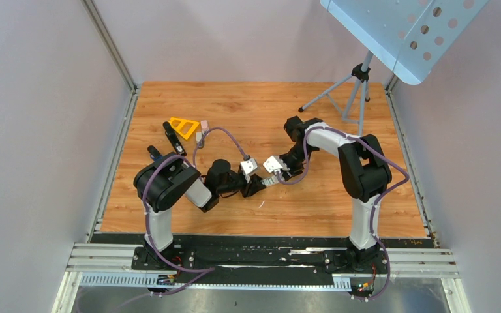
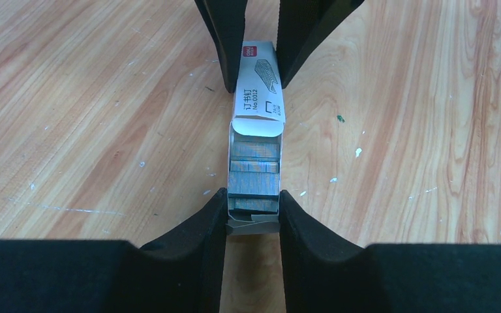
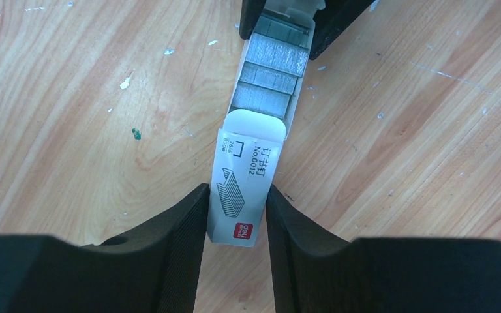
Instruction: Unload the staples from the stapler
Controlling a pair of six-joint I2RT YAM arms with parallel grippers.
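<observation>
A small white staple box [image 3: 241, 189] with printed label lies low over the wood, its inner tray [image 2: 254, 176] pulled out and showing grey staple strips [image 3: 275, 55]. My left gripper is shut on the tray's outer end. My right gripper has its fingers either side of the box sleeve, part open at the other end. In the top view the two grippers [image 1: 258, 182] face each other at the centre of the table. A thin white strip [image 1: 261, 203] lies just in front of them.
At the back left lie a black stapler-like object [image 1: 173, 138], a blue one [image 1: 154, 152], a yellow triangle [image 1: 176, 122] and small pale blocks [image 1: 205, 127]. A tripod [image 1: 359, 91] stands at the back right. The front of the table is mostly clear.
</observation>
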